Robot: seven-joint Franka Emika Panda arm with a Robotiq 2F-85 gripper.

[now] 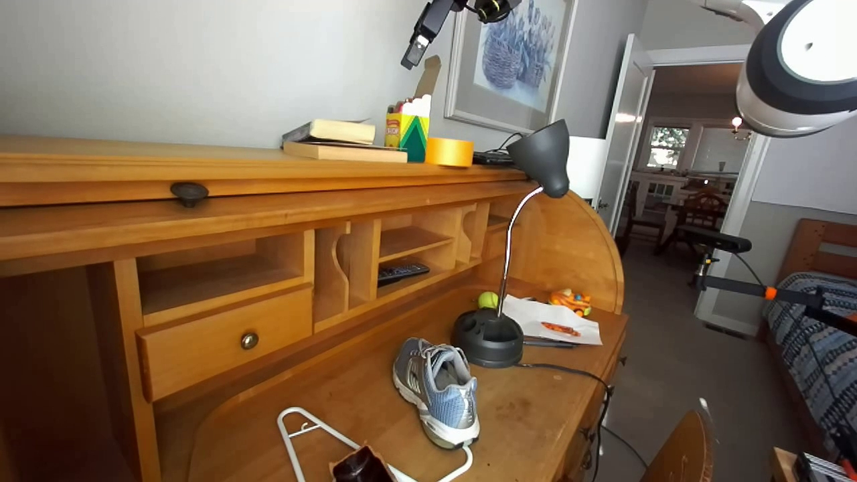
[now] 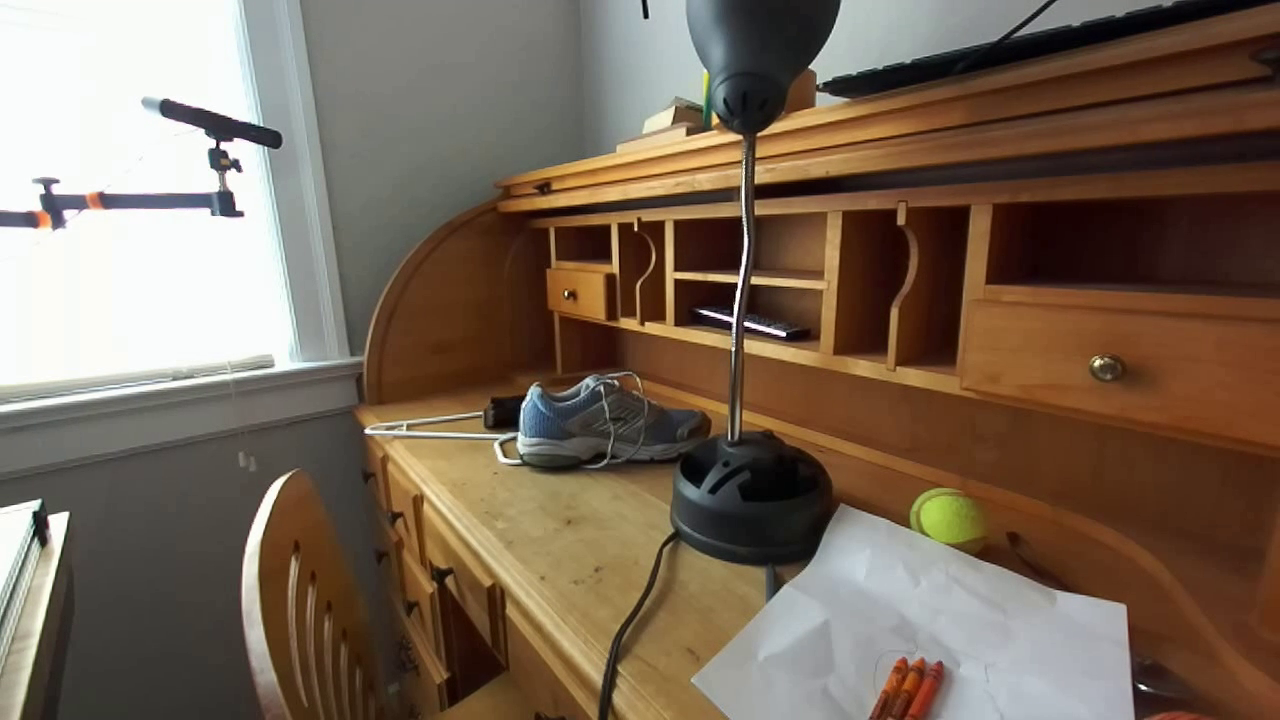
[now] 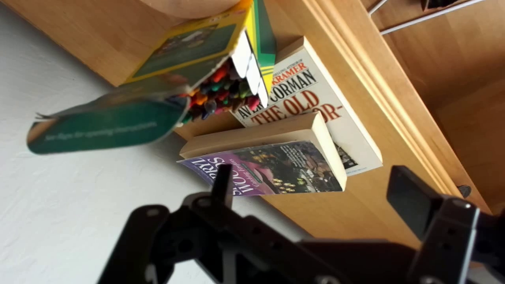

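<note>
High over the desk's top shelf, my gripper (image 1: 414, 57) hangs beside the wall, above the crayon box. From the wrist view the gripper is open, its fingers (image 3: 410, 201) wide apart and nothing held. Two paperbacks lie stacked below: a purple-covered book (image 3: 288, 168) on top of a white-covered book (image 3: 307, 90). Next to them stands a yellow and green crayon box (image 3: 194, 45), its lid flap up and many crayons (image 3: 220, 94) showing inside. A roll of orange tape (image 1: 449, 152) sits to the box's right in exterior view 1.
The black desk lamp (image 1: 488, 337) rises near the shelf's right part. On the desktop are a blue-grey shoe (image 1: 440, 393), a white hanger (image 1: 294, 442), a brown object (image 1: 361, 466), a tennis ball (image 2: 948, 518) and paper (image 2: 1020, 600) with crayons. A remote (image 2: 756, 322) occupies a cubby.
</note>
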